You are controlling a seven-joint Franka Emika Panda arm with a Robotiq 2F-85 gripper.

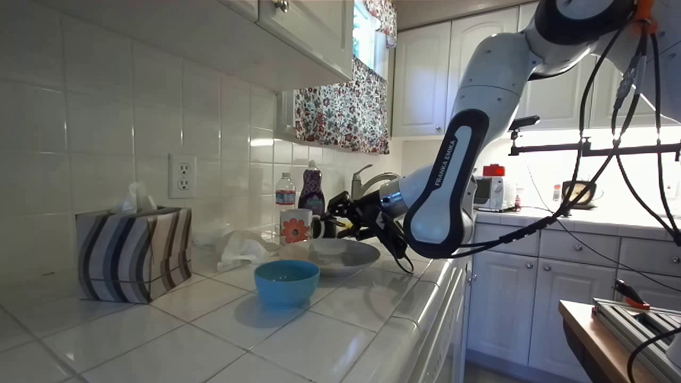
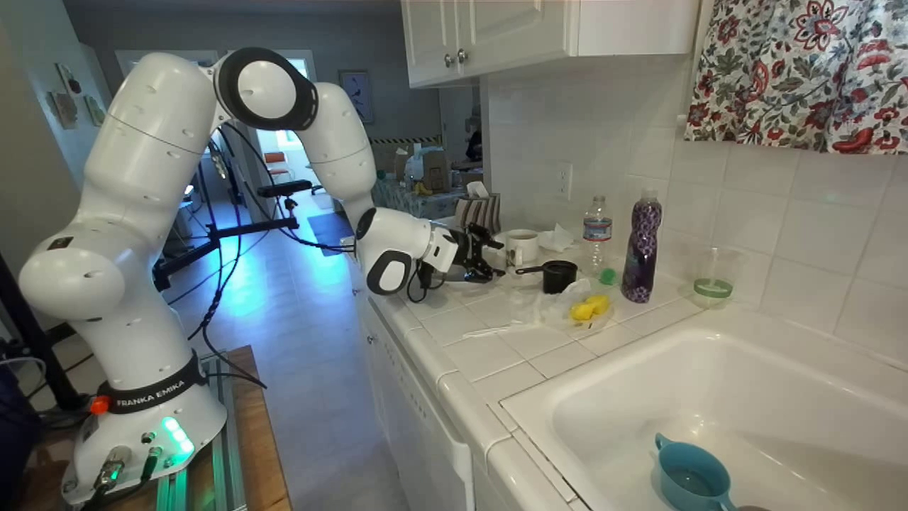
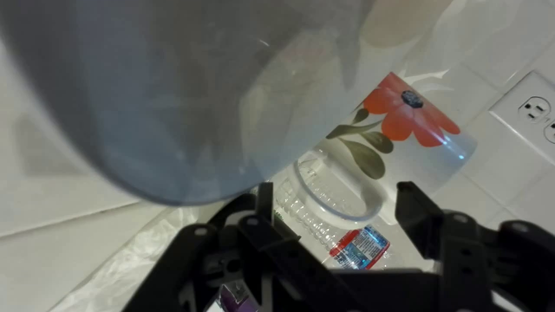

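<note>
A white mug (image 1: 295,226) with an orange flower stands on the counter behind the wide grey dish. Its handle (image 3: 367,212) lies between the spread fingers of my gripper as the wrist view shows it, with gaps to both sides. In exterior view 1 the gripper (image 1: 334,219) is at the mug's handle side, above the far edge of the grey dish (image 1: 364,256). The dish fills the upper left of the wrist view. Exterior view 2 has the gripper beside the mug (image 2: 521,248); contact cannot be made out.
A blue bowl (image 1: 287,287) sits in front of the dish, with a striped tissue box (image 1: 134,255) to its left. A water bottle (image 2: 597,230), purple soap bottle (image 2: 642,247) and black pot (image 2: 559,277) crowd the mug. Front counter tiles are clear.
</note>
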